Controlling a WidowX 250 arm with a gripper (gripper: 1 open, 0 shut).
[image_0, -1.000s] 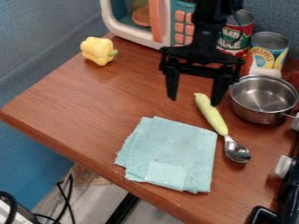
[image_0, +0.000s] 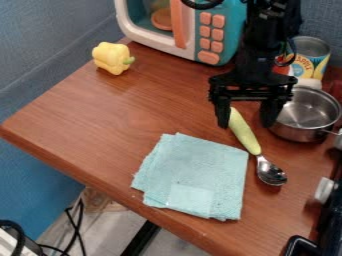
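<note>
My black gripper (image_0: 245, 112) hangs over the handle end of a spoon (image_0: 269, 170) with a pale yellow handle, at the right-middle of the table, its fingers apart on either side of it. Whether it touches the handle is unclear. A folded light-blue cloth (image_0: 187, 178) lies left of the spoon.
A steel pot (image_0: 307, 115) stands right of the gripper, cans (image_0: 307, 55) behind it. A toy microwave (image_0: 174, 25) is at the back, a yellow pepper (image_0: 112, 58) at back left, stove-like black object (image_0: 310, 230) at front right. The left of the wooden table (image_0: 94, 120) is clear.
The gripper has moved rightward and lower, coming down around the spoon's handle. The other objects look unmoved.
</note>
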